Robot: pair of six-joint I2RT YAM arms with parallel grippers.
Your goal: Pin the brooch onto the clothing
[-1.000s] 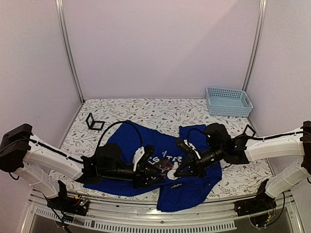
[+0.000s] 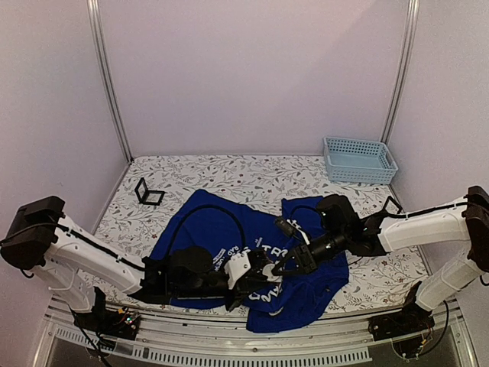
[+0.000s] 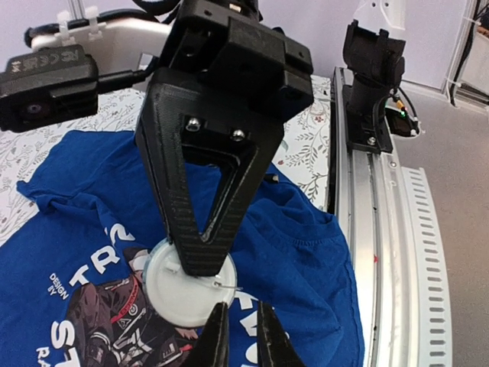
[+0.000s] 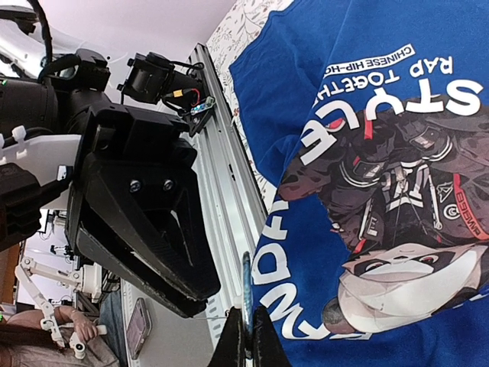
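Note:
In the left wrist view the brooch is a round white disc with a thin metal pin across it. My right gripper is shut on it there. The right wrist view shows the brooch edge-on between my right gripper's tips, its pin pointing left toward my left gripper. My left gripper's fingertips stand slightly apart just below the disc; whether they grip anything is unclear. The blue printed clothing lies spread beneath both grippers.
A light blue basket stands at the back right, and a small black frame at the back left. Between them the patterned tabletop is clear. A metal rail runs along the front edge.
My left gripper has moved right and toward the front, closing up to the brooch. The right gripper stays almost where it was, with the brooch in it.

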